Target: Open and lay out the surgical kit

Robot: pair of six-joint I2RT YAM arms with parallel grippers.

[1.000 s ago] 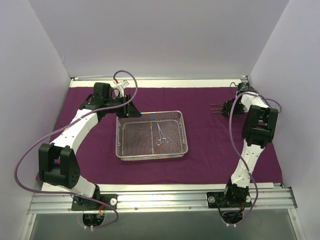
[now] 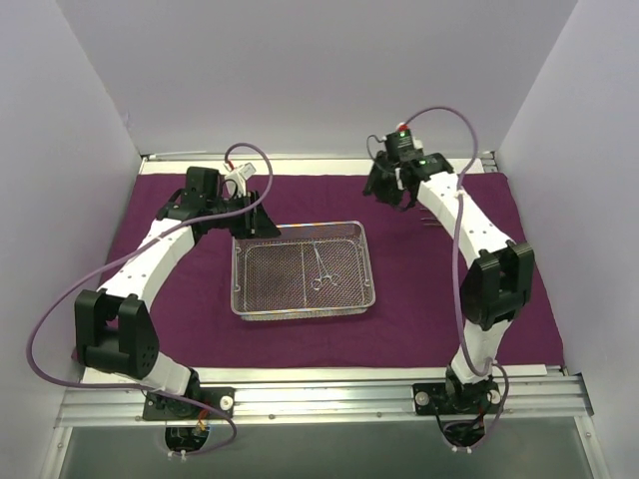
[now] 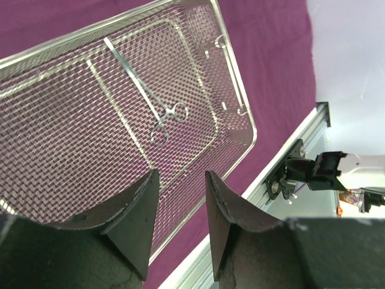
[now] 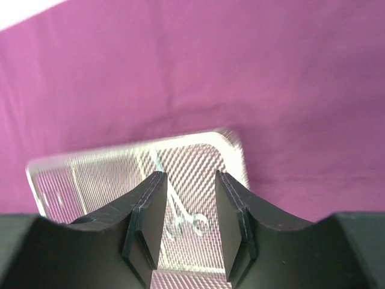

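Note:
The wire mesh tray (image 2: 270, 269) sits on the purple cloth, holding one scissor-like steel instrument (image 2: 321, 274) with ring handles, seen also in the left wrist view (image 3: 150, 102). My left gripper is open over the tray's upper-left area, nothing between its fingers. My right gripper (image 2: 384, 185) is raised above the cloth right of and behind the tray; its fingers (image 4: 147, 217) stand apart in its blurred wrist view, with nothing seen held. Several thin steel instruments (image 2: 431, 222) lie at the right of the cloth, partly hidden by the right arm.
The cloth (image 2: 429, 299) is clear left of and in front of the tray. Grey walls (image 2: 329, 70) enclose the back and sides. A purple cable hangs over each arm.
My right gripper has risen from the instruments at the right and swung left toward the tray. The left arm is nearly still; tray and instrument are unchanged.

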